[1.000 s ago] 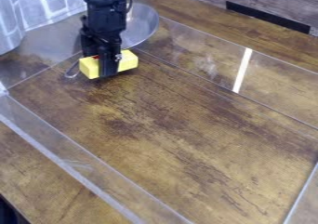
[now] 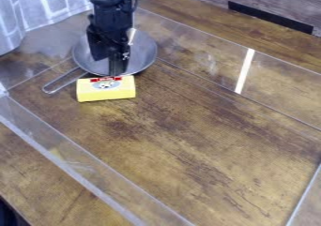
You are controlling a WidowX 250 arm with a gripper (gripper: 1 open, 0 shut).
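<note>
My black gripper (image 2: 111, 52) hangs over a grey pan (image 2: 138, 59) at the upper left, its fingers pointing down above a yellow box (image 2: 105, 92) with a red and white label. The box lies flat on the wooden table just in front of the pan, whose handle extends to the lower left. The dark fingers overlap the pan's dark shadow, so their spacing is unclear.
The wooden table (image 2: 201, 155) is clear across the middle and right. Transparent strips or panels run along its left and right, and a white tape mark (image 2: 245, 70) lies at the upper right. A pale object (image 2: 19, 28) stands at the upper left.
The yellow box was raised at the gripper about a second ago and now lies lower on the table, apart from the fingers. The gripper has risen slightly above it.
</note>
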